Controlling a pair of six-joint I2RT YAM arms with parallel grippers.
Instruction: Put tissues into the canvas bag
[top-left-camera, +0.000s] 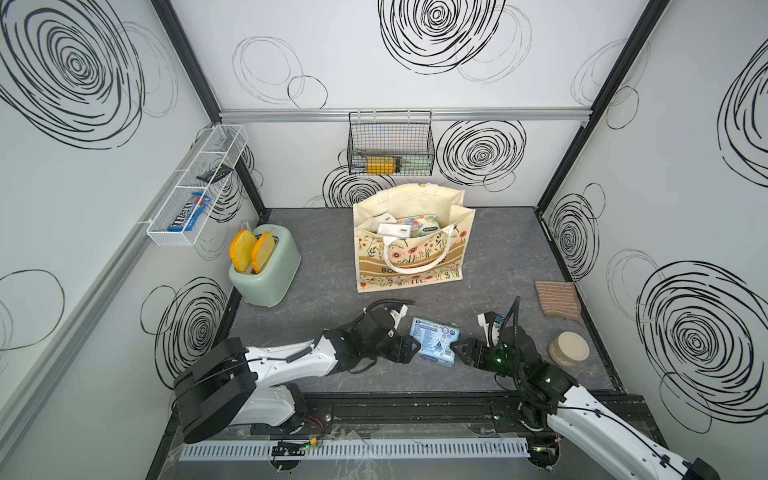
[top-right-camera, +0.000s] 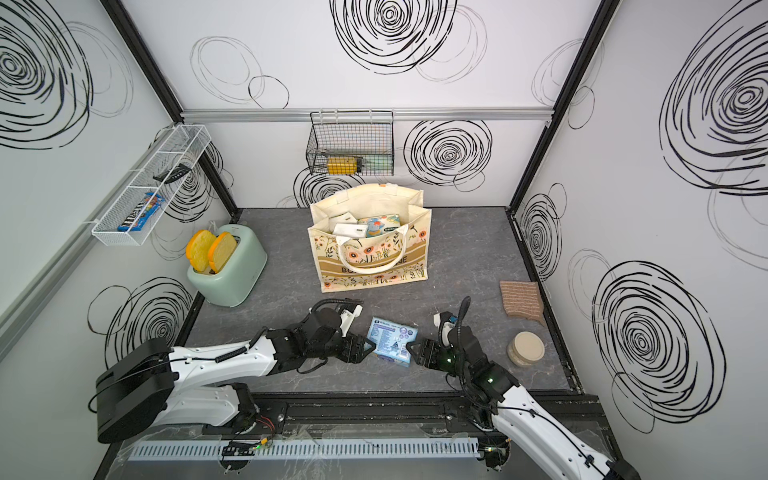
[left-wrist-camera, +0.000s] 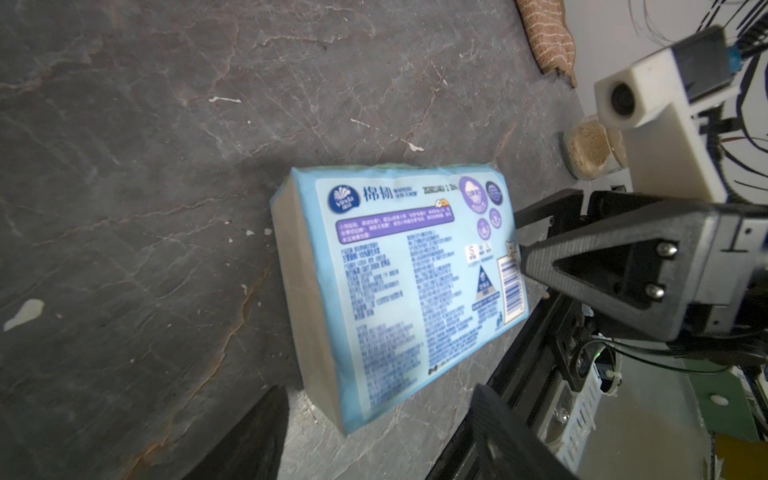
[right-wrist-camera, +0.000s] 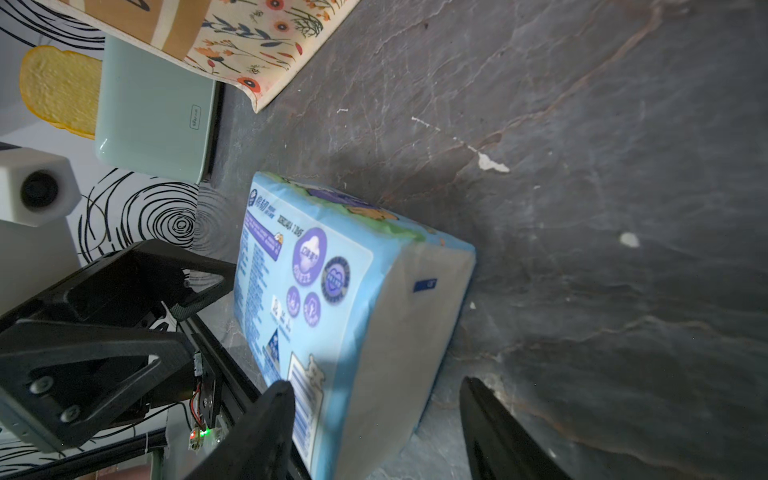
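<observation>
A light blue tissue pack lies on the grey counter in front of the canvas bag, which stands upright holding several packs. My left gripper is at the pack's left end, its fingers apart in the left wrist view, the pack just beyond them. My right gripper is at the pack's right end, fingers apart on either side of its near corner in the right wrist view. Whether either touches the pack is unclear.
A green toaster with bread slices stands left of the bag. A brown mat and a round beige container lie at the right. Wire baskets hang on the walls. Counter space is free around the bag.
</observation>
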